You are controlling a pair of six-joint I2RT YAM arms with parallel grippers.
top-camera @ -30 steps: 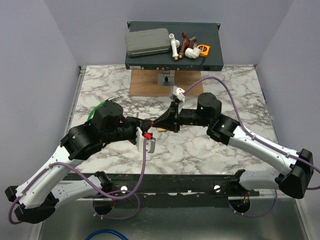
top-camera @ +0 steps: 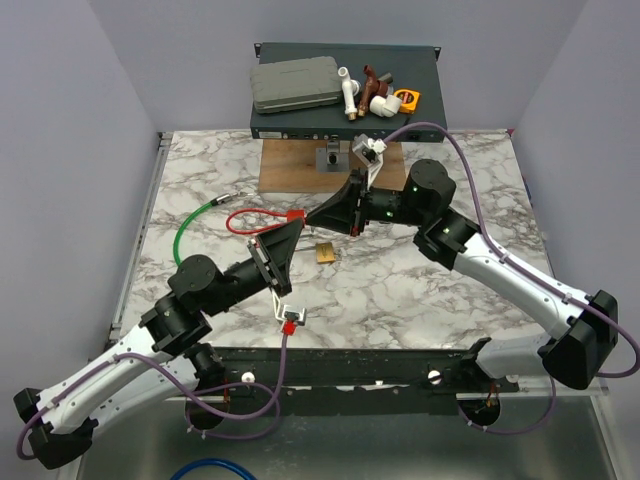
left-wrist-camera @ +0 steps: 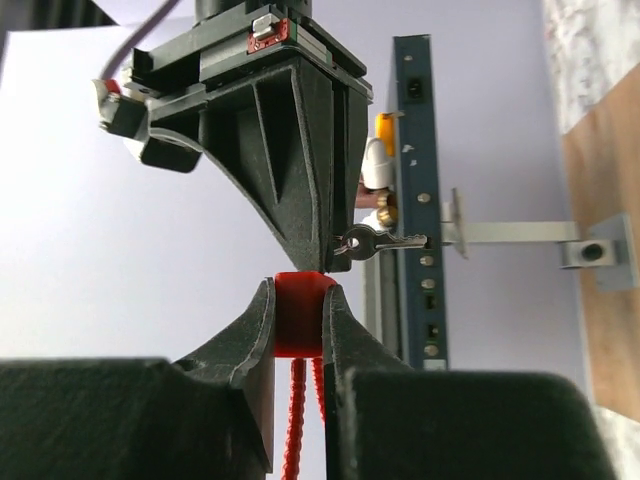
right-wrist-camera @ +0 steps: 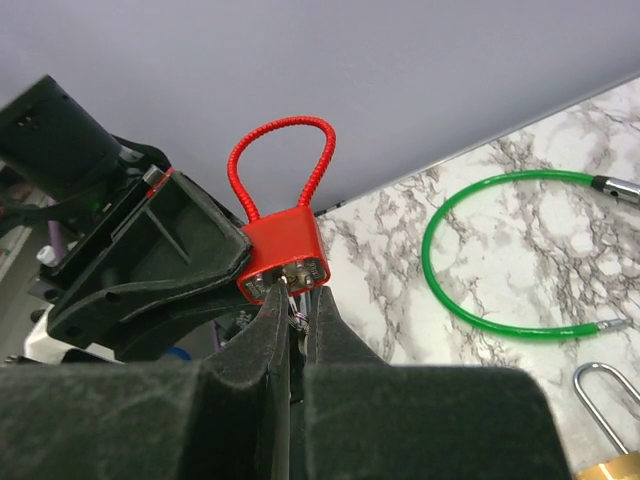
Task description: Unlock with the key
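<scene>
A red padlock with a cord loop (right-wrist-camera: 283, 248) is held at the fingertips of my left gripper (top-camera: 294, 222). My right gripper (top-camera: 312, 220) meets it from the right, shut on a small silver key, whose tip is at the keyhole side of the padlock in the right wrist view. The key (left-wrist-camera: 360, 241) shows in profile in the left wrist view. Whether the key sits inside the keyhole is unclear. A brass padlock (top-camera: 325, 252) lies on the marble table below.
A green cable (top-camera: 184, 225) lies at the left. At the back stand a wooden board (top-camera: 280, 165) and a dark shelf (top-camera: 425, 110) with a grey case, pipe fittings and a tape measure. The table's right side is clear.
Both grippers and the red padlock have moved toward the back of the table, with the left arm's wrist lower in the top view and the red loop swung into clearer view.
</scene>
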